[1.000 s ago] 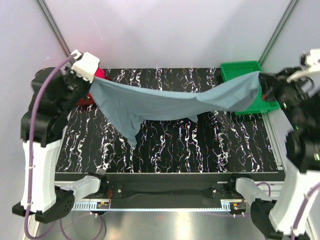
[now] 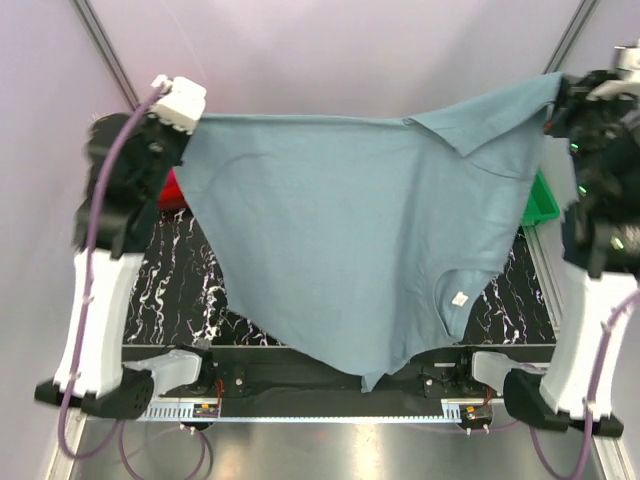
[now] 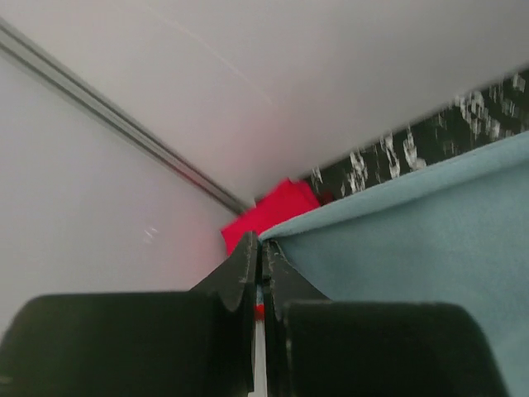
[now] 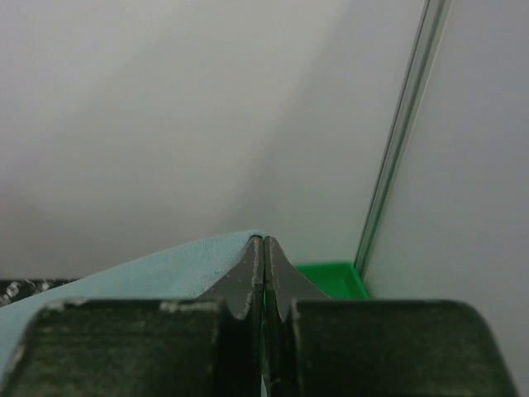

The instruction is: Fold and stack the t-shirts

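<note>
A blue-grey t-shirt (image 2: 320, 220) hangs spread in the air between my two arms, its upper edge nearly straight. At its upper left corner my left gripper (image 2: 192, 128) is shut on the cloth; the left wrist view shows the fabric (image 3: 397, 207) running off to the right from the fingertips (image 3: 248, 258). My right gripper (image 2: 556, 112) is shut on the upper right corner, where a flap folds over. In the right wrist view, cloth (image 4: 149, 277) leads left from the fingertips. A small pale tag (image 2: 459, 299) shows near the lower right.
Behind the shirt lies a black table with white veins (image 2: 160, 290), mostly covered from above. A red container (image 2: 172, 193) stands at the left and a green bin (image 2: 541, 203) at the right, both partly hidden. Pale walls enclose the sides and back.
The shirt hung in a narrow band a second ago, and now it is opened out, with the arms farther apart. Now the cloth hangs wide and lower toward the front.
</note>
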